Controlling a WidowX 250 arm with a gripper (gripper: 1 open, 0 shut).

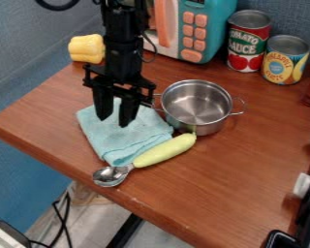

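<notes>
My black gripper [116, 108] hangs low over the light blue cloth [119, 140], at its upper part. Its fingers look spread apart; I cannot tell whether any cloth lies between them. A metal spoon with a yellow handle [165, 151] lies along the cloth's lower right, with its bowl [109, 175] just below the cloth. A steel pot [197, 105] stands to the right of the gripper.
A red can [247, 41] and a yellow-blue can [285, 59] stand at the back right, beside a teal toy microwave [194, 29]. A yellow item [86, 48] sits at the back left. The wooden table [47, 124] is clear at left.
</notes>
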